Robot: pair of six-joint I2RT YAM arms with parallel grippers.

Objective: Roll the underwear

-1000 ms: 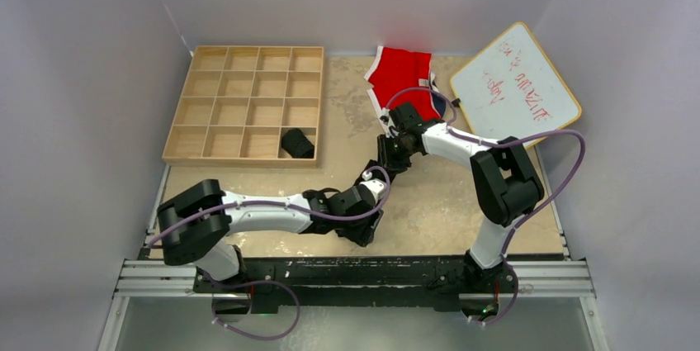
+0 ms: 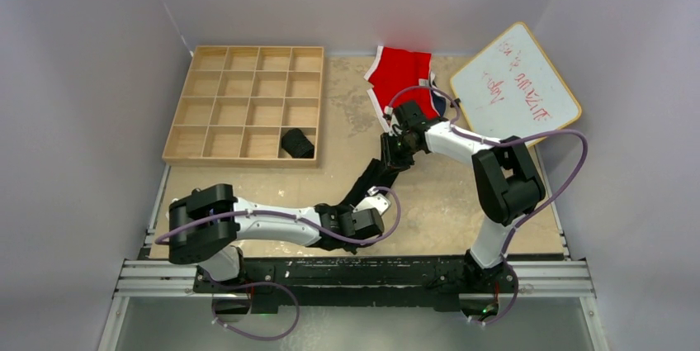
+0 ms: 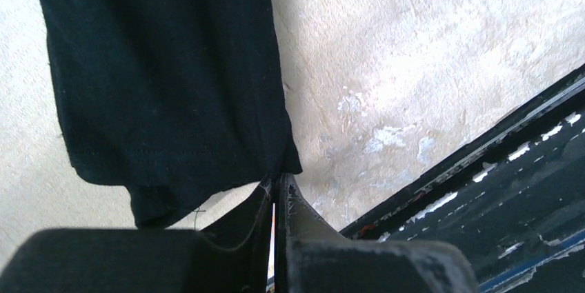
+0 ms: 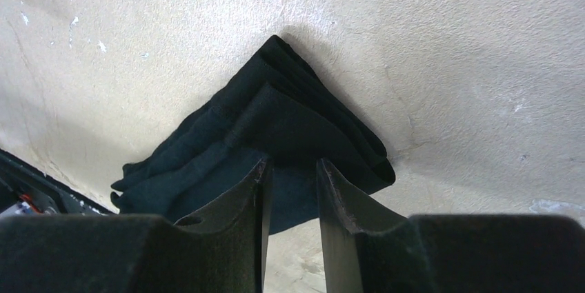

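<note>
The black underwear (image 2: 363,182) lies as a folded strip on the table between my two arms. In the left wrist view its lower edge (image 3: 159,127) runs to my left gripper, which is shut with its tips against the cloth's corner; whether any fabric is pinched there, I cannot tell. Part open, my right gripper is over the other end of the underwear (image 4: 290,127), nothing gripped between its fingers. That end shows layered folds. The left arm hides part of the cloth in the top view.
A wooden compartment box (image 2: 239,107) stands at the back left, with a black rolled cloth (image 2: 297,144) in its front right compartment. Red cloth (image 2: 403,78) lies at the back, and a whiteboard (image 2: 517,83) leans at the right. Bare table (image 2: 442,202) shows right of the underwear.
My left gripper has moved toward the near table edge, now down at the near end of the underwear. More of the strip shows. The right arm has barely moved.
</note>
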